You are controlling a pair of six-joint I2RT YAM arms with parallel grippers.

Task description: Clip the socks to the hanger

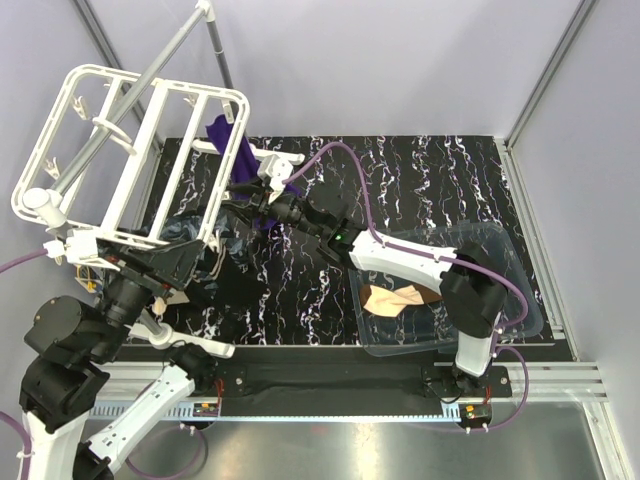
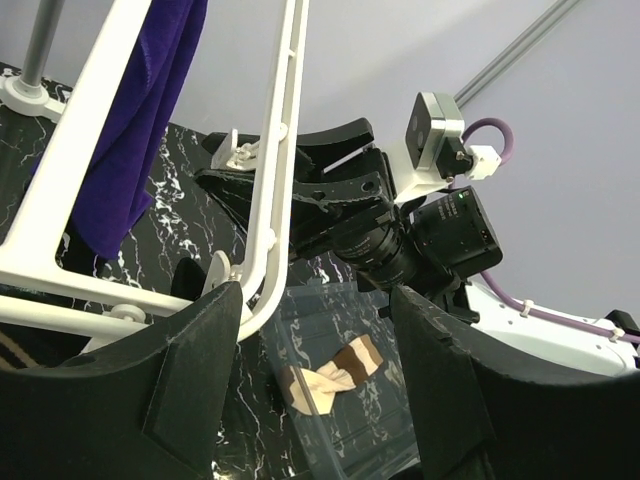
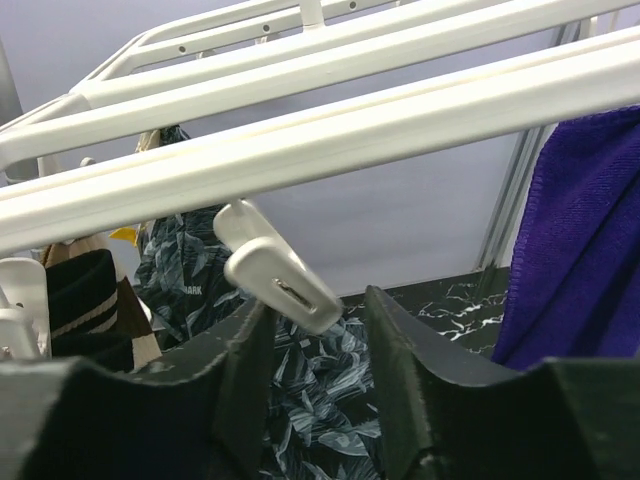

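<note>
The white hanger (image 1: 160, 110) stands at the upper left of the top view. A white clip (image 3: 285, 285) hangs from its bar in the right wrist view. Around the clip's end, the parted fingers of my right gripper stand open. My left gripper is open by the hanger's near corner, with no sock between its fingers. A black sock with tan stripes (image 3: 85, 305) is seen beside another clip at the left of the right wrist view. A tan and brown sock (image 1: 393, 300) lies in the clear bin (image 1: 450, 335).
Purple cloth (image 3: 575, 235) hangs down behind the hanger's bars. A dark, leaf-print cloth garment hangs from the hanger. The hanger's grey pole (image 1: 135, 90) crosses above the bars. Black marbled table (image 1: 430, 180) lies bare at the back right.
</note>
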